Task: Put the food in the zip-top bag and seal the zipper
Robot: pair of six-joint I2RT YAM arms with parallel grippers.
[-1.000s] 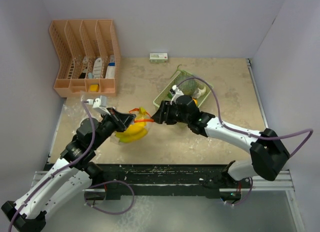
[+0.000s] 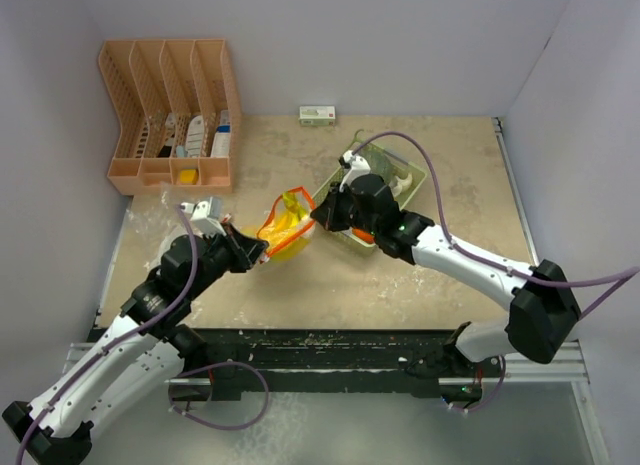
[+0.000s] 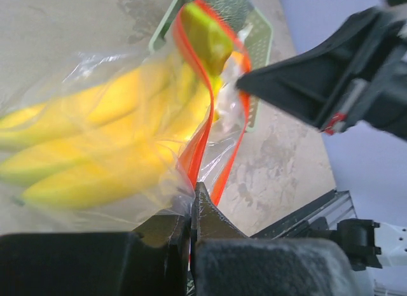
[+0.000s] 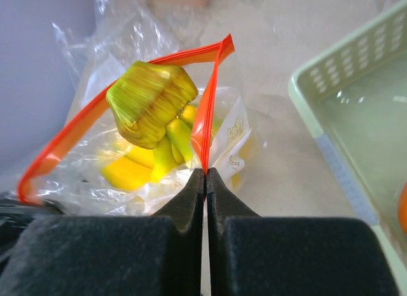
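Yellow bananas [image 3: 95, 143] lie inside a clear zip top bag [image 4: 238, 133] whose orange-edged mouth gapes wide. Their greenish stem end [image 4: 149, 98] shows at the opening. My left gripper [image 2: 266, 249] is shut on one side of the bag's rim; in the left wrist view the film and orange strip [image 3: 194, 159] run down between its tips. On the opposite side, my right gripper [image 2: 316, 221] is shut on the rim too, with the orange strip [image 4: 205, 124] meeting its fingertips in the right wrist view. Between them the bag is held off the table.
A green basket [image 2: 415, 175] with produce stands behind and partly under the right arm. At the back left is a peach divided organizer [image 2: 120, 175]; a small box [image 2: 317, 115] sits at the back. The table's front middle [image 2: 300, 305] is clear.
Both grippers have moved: the right one back and up, the left one slightly right and forward. The bag's orange mouth, narrow before, now spreads wide and the bag has tilted upward.
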